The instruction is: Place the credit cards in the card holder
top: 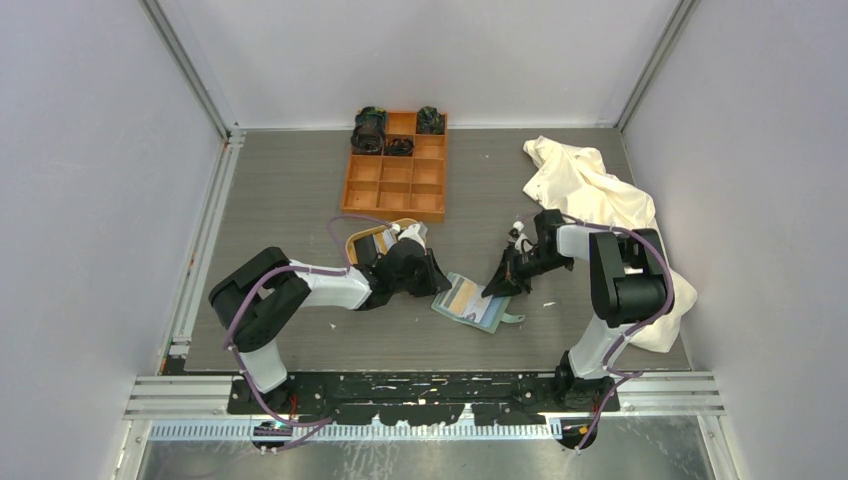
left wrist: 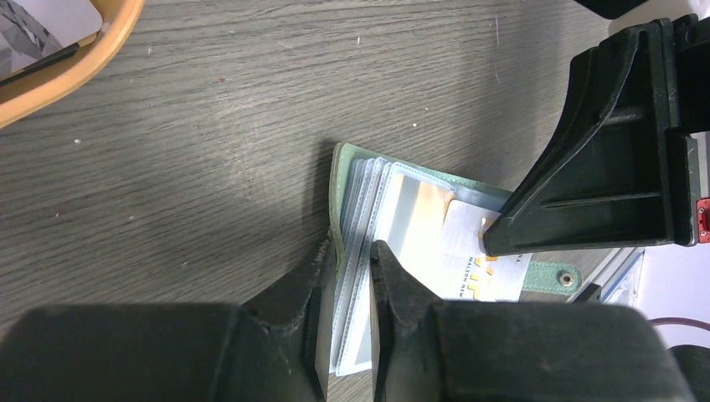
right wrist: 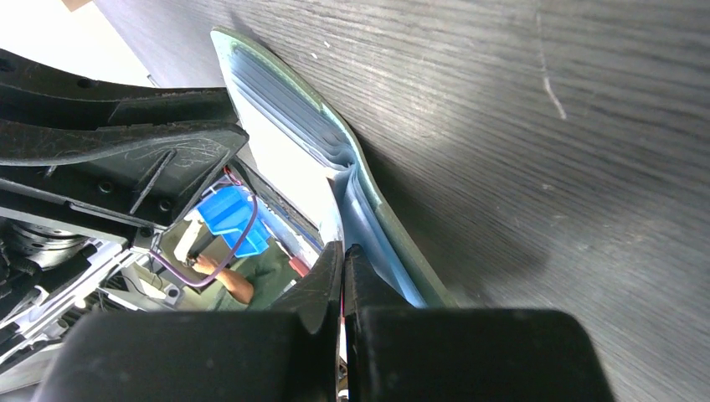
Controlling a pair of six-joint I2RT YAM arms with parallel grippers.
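A pale green card holder (top: 489,325) lies open on the table, its clear sleeves (left wrist: 357,201) stacked at the left edge. In the left wrist view my left gripper pinches that edge, with cover and sleeves between its fingers. A white card with yellow print (left wrist: 496,272) lies over the holder's top sleeve; how far it sits inside the sleeve I cannot tell. My right gripper is shut at the card's far edge. A thin white edge runs into its fingertips, which partly hide it.
An oval basket (top: 354,250) with cards stands behind the left arm. Farther back is an orange compartment tray (top: 395,172) holding dark items. Cream cloth (top: 590,185) lies at the right. The holder's strap (left wrist: 548,277) sticks out to the right.
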